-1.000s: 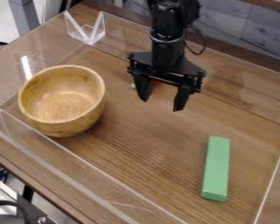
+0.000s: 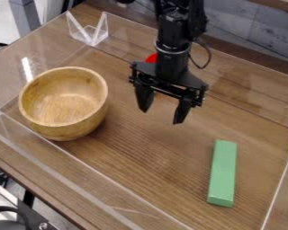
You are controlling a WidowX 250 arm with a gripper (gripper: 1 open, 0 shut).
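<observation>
My black gripper (image 2: 162, 97) hangs over the middle of the wooden table, open, its fingers spread apart and pointing down. A red object (image 2: 150, 61) sits behind it, partly hidden by the arm. A long green block (image 2: 222, 172) lies at the front right, and a large tan bowl (image 2: 62, 99) stands at the left, both apart from the gripper.
A clear plastic or wire item (image 2: 89, 29) stands at the back left. A dark wall edge runs along the back right. The table (image 2: 134, 180) is bare in the front middle.
The arm and gripper have shifted slightly, with the gripper's pose a little changed. The bowl, the green block and the red object appear unmoved.
</observation>
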